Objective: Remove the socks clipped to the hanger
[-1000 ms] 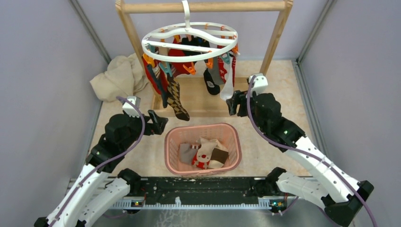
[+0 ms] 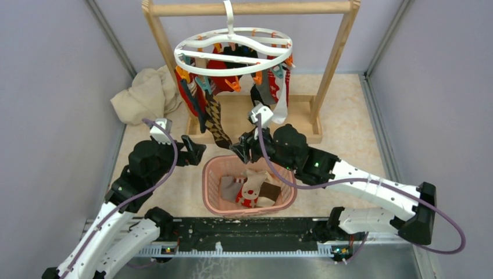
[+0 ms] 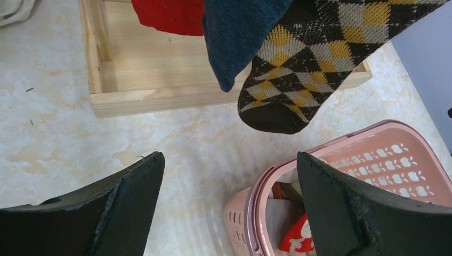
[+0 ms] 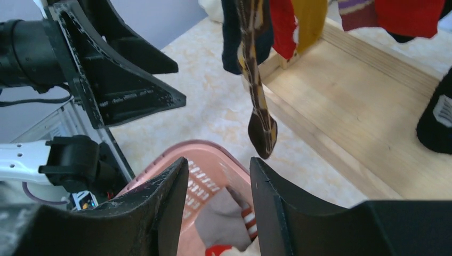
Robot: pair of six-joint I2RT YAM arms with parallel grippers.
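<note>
Socks hang from clips on a white round hanger (image 2: 232,71). A yellow-grey-black argyle sock (image 2: 216,119) hangs lowest at the front; in the right wrist view the same sock (image 4: 258,128) is seen edge-on, just beyond the fingertips. A dark blue sock (image 3: 234,42) hangs beside it. My left gripper (image 2: 192,151) is open, left of the argyle sock. My right gripper (image 2: 243,150) is open, close to that sock's lower end, nothing between its fingers. A pink basket (image 2: 210,192) below holds several loose socks (image 2: 247,195).
The hanger hangs on a wooden stand (image 2: 334,52) with a tray base (image 4: 346,90). A beige cloth (image 2: 139,99) lies at the back left. Bare tabletop (image 2: 343,145) shows right of the stand, with walls on both sides.
My right gripper has moved left across the view, from beside the white sock to near the argyle sock's lower end. The left arm has not moved.
</note>
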